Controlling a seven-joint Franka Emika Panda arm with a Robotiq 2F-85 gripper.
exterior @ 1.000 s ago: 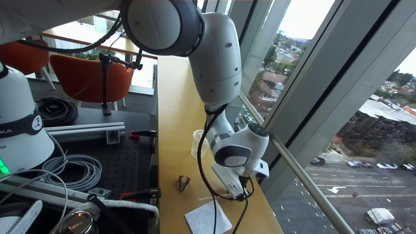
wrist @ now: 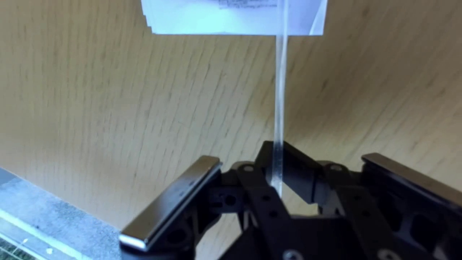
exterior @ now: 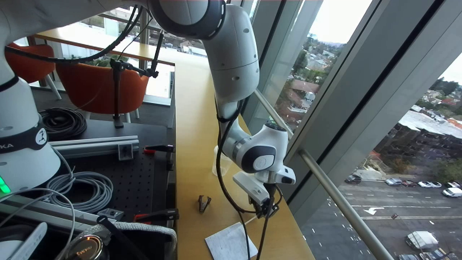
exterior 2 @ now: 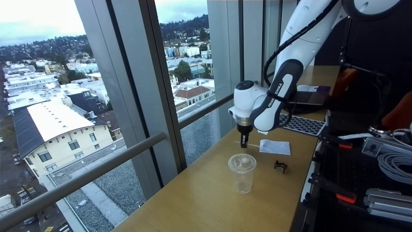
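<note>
A thin clear straw [wrist: 280, 86] runs up the wrist view from between the fingers of my gripper, which is shut on it. The straw's far part passes over the edge of the white paper. In exterior view 2 the gripper [exterior 2: 244, 144] points down above the table, with the straw [exterior 2: 253, 145] sticking out sideways, roughly level. A clear plastic cup [exterior 2: 243, 181] with a domed lid [exterior 2: 242, 163] stands upright nearer that camera, apart from the gripper. From exterior view 1 the arm partly hides the cup [exterior: 221, 162].
The folded paper [exterior 2: 275, 147] lies beside the gripper, and a small dark clamp [exterior 2: 280, 166] sits right of the cup. A keyboard [exterior 2: 303, 123] is farther back. The window rail [exterior 2: 206, 112] borders one side of the table. Wood around the cup's front is clear.
The hand has risen and shifted slightly left in exterior view 1. Its straw has moved with it, a short way right of where its visible end was. Cup, paper and clamp have not moved.
</note>
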